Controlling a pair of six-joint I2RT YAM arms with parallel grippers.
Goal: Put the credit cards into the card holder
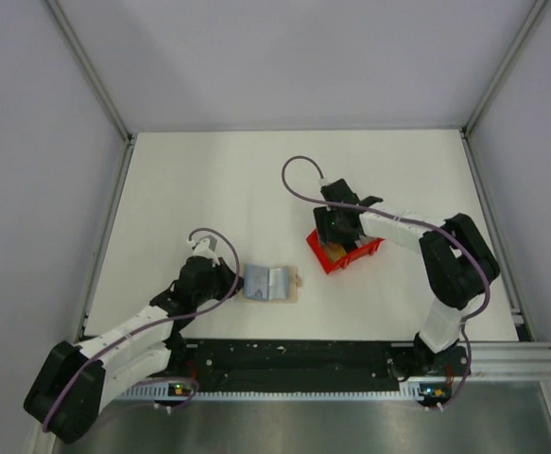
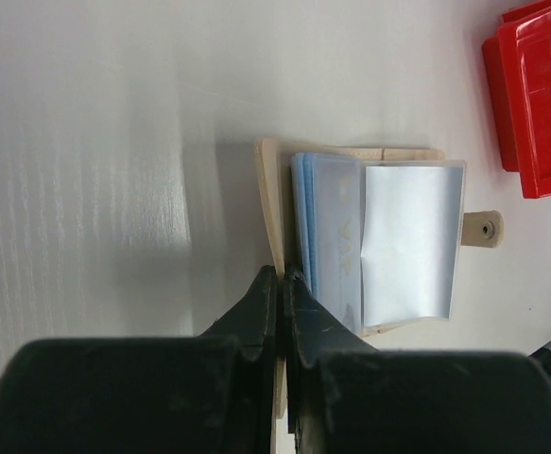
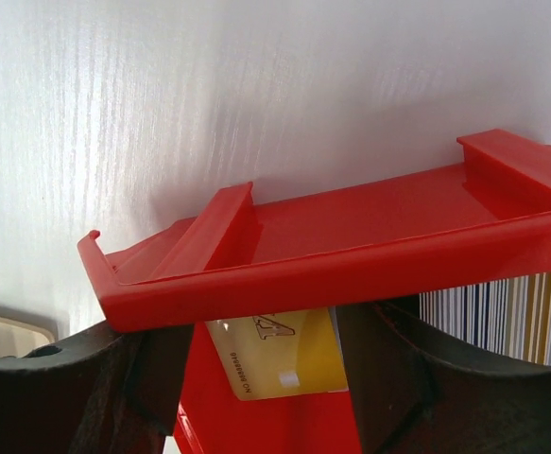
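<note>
The tan card holder point(image 1: 292, 295) lies open near the table's front, its clear sleeves point(image 2: 407, 241) showing in the left wrist view. My left gripper is shut on the thin edge of its cover, which runs between the fingertips. To the right sits a red tray point(image 1: 329, 264) of cards. My right gripper is over its end, open, with a yellow-and-cream card point(image 3: 280, 355) visible between its spread fingers. The tray's raised rim partly covers that card and the fingertips. Whether the fingers touch the card, I cannot tell.
Several more cards point(image 3: 497, 317) stand on edge in the tray, at the right of the right wrist view. Bare white table point(image 1: 209, 180) stretches behind both objects, and a clear strip separates holder and tray.
</note>
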